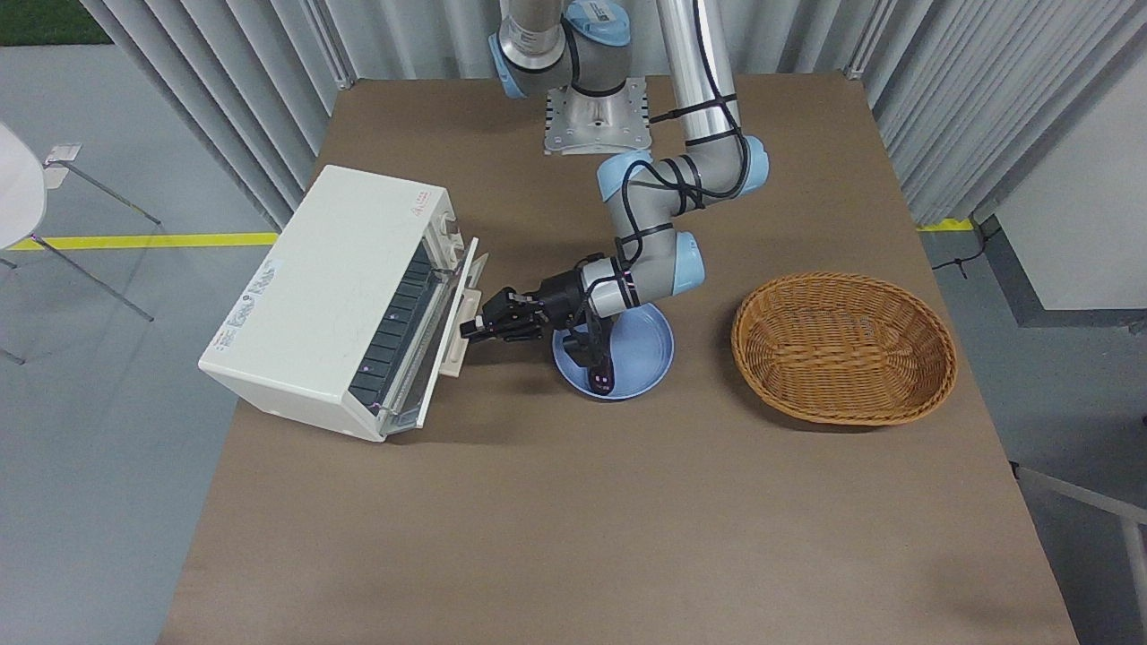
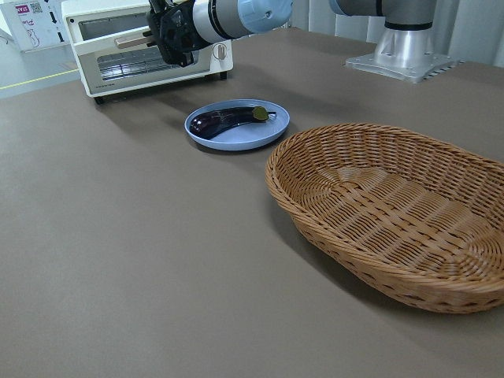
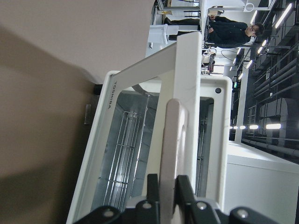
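Note:
A white toaster oven (image 1: 306, 279) stands on the left of the table, its door (image 3: 187, 70) part open, tilted out toward the right in the front view. My gripper is at the pale door handle (image 3: 170, 135), fingers either side of it, shut on it. In the wrist view the wire rack shows inside. Right of the oven, under my arm, a blue plate (image 1: 645, 365) holds an eggplant (image 2: 222, 120), partly hidden in the front view.
A wicker basket (image 1: 844, 349) sits at the right of the table (image 1: 591, 516). The table's front half is clear. The robot's base is at the back.

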